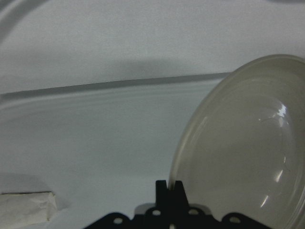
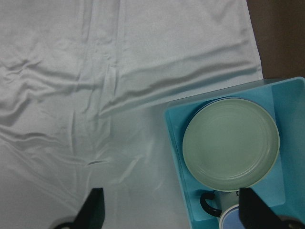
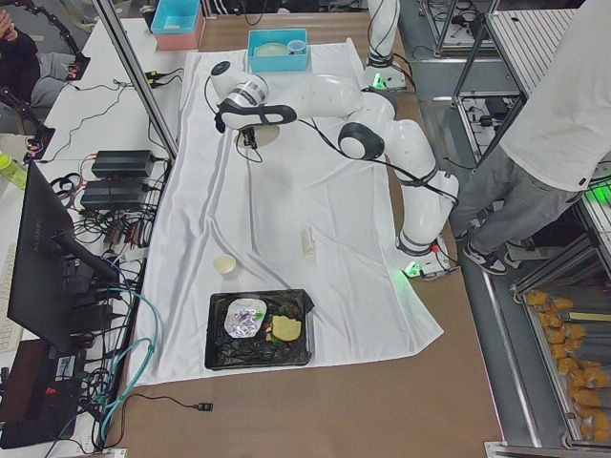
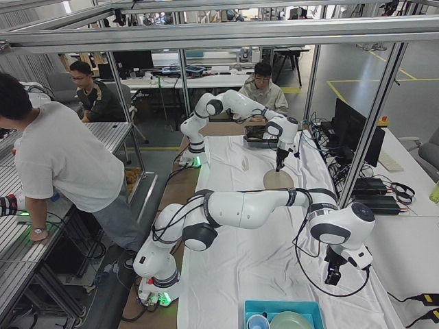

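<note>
A beige plate (image 1: 240, 152) (image 4: 278, 181) is held at its rim by my left gripper (image 4: 280, 168), which is shut on it above the white cloth. My right gripper (image 4: 333, 277) stands open and empty over the cloth beside a blue bin (image 2: 176, 157) (image 4: 250, 308). In the bin are a green plate (image 2: 230, 143) and a mug (image 2: 231, 219) with a dark handle.
A black tray (image 3: 258, 357) with a foil item and food lies at the cloth's near end in the camera left view, beside a cream cup (image 3: 225, 263). A pale wrapped strip (image 3: 308, 240) lies mid-cloth. A monitor and electronics border the cloth.
</note>
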